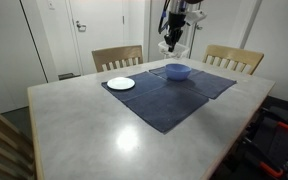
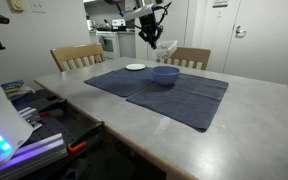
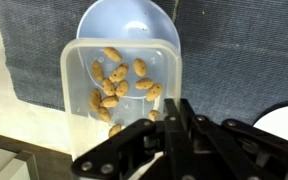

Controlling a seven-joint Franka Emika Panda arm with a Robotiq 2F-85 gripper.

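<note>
My gripper is shut on the rim of a clear plastic container [image 3: 75, 72], which hangs above the table. Several brown, nut-like pieces [image 3: 122, 73] lie inside it. Behind the container, the wrist view shows the blue bowl [image 3: 134, 18], partly covered by it. From the first exterior side, the bowl [image 1: 178, 72] rests on the dark mat, with the container [image 1: 172, 48] held over it, slightly to the left. In the second exterior view, the bowl [image 2: 166, 75] sits below the gripper [image 2: 152, 39]. Its inside is partly visible in both exterior views.
A white plate [image 1: 121, 84] lies to the bowl's left in the first exterior view. Dark mats [image 1: 166, 105] cover part of the white table [image 1: 69, 125]. Wooden chairs [image 1: 118, 60] stand around it. Much of the near tabletop is bare.
</note>
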